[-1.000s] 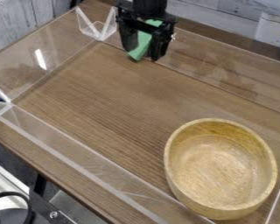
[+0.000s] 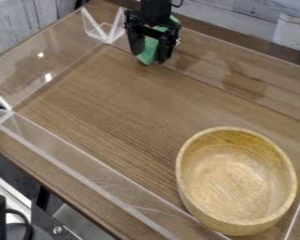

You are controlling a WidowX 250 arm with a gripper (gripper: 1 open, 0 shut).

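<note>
My black gripper [image 2: 150, 36] is at the top centre of the camera view, over a green object [image 2: 147, 53] on the wooden table [image 2: 109, 117]. The gripper's dark parts partly cover the green object, and I cannot make out whether it touches it. A large yellow bowl [image 2: 235, 178] stands at the lower right.
A clear plastic edge runs along the left and lower left of the table, with dark space beyond it. White translucent shapes lie left of the gripper. A white item [image 2: 291, 28] is at the top right corner. The middle of the table is clear.
My gripper has shifted slightly left. The bowl is unmoved.
</note>
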